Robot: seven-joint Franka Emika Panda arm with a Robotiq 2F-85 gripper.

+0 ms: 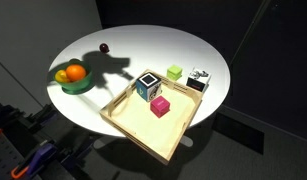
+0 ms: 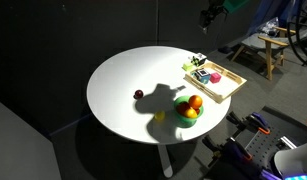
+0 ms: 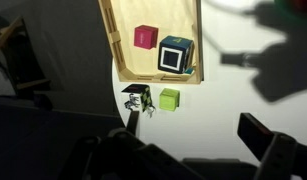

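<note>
In the wrist view my gripper is open above the table, with its two dark fingers wide apart and nothing between them. Ahead of it lie a green cube and a black-and-white patterned box, both on the white table outside the tray. The wooden tray holds a dark blue cube with white square markings and a smaller pink cube. A green bowl with orange fruit stands on the table's other side.
A small dark red round thing sits alone on the round white table. Near the bowl lies a yellow fruit. Much of the table between these and the tray is bare. The tray overhangs the table's edge.
</note>
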